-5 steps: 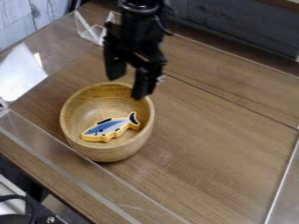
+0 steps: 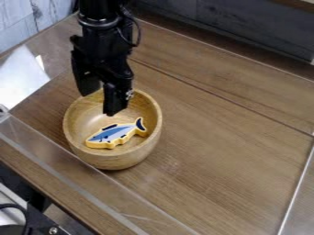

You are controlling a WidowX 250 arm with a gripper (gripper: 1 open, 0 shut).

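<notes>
A round wooden bowl [image 2: 92, 147] sits on the wooden table at the left of the camera view, with a flat toy fish [image 2: 117, 134] in yellow, blue and white lying inside it. My black gripper [image 2: 103, 97] hangs over the back part of the bowl, above and behind the fish, open and apart from the fish. Its fingers partly hide the bowl's back rim.
The table [image 2: 225, 138] is bare to the right and behind the bowl. Clear edges or panels run along the front left and far right. A dark wall stands at the back, and black cables lie at the bottom left.
My gripper has moved left and somewhat forward, from right of and behind the bowl to over its back part. The bowl and fish have not visibly moved.
</notes>
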